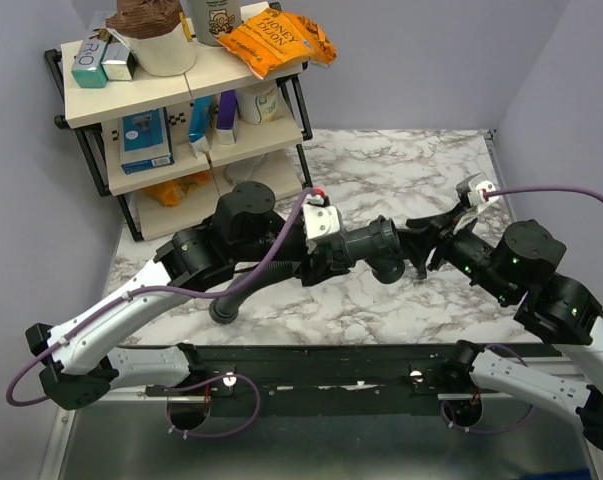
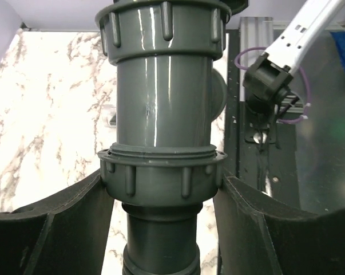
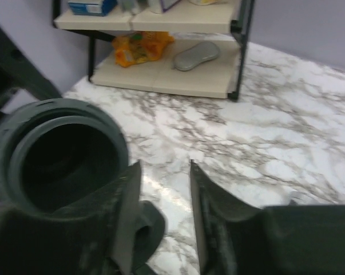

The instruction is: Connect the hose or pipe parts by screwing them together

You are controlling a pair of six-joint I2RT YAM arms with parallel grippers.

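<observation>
A dark grey-green hose (image 1: 366, 243) with ribbed collars is held above the marble tabletop. My left gripper is shut on one ribbed collar (image 2: 161, 180), its fingers on either side. The hose's lower tail (image 1: 243, 292) slants down to the left behind that arm. In the right wrist view the hose's wide open mouth (image 3: 119, 143) faces the camera, left of my right gripper. A rounded side part (image 3: 152, 232) shows below the mouth. The right gripper stands part open, with nothing visible between its fingers.
A cream shelf rack (image 1: 231, 152) with boxes and bags stands at the back left. A grey oval object (image 3: 196, 55) lies on its lowest shelf. Bare marble tabletop (image 1: 421, 155) stretches behind the arms. A dark table edge (image 1: 311, 357) runs along the front.
</observation>
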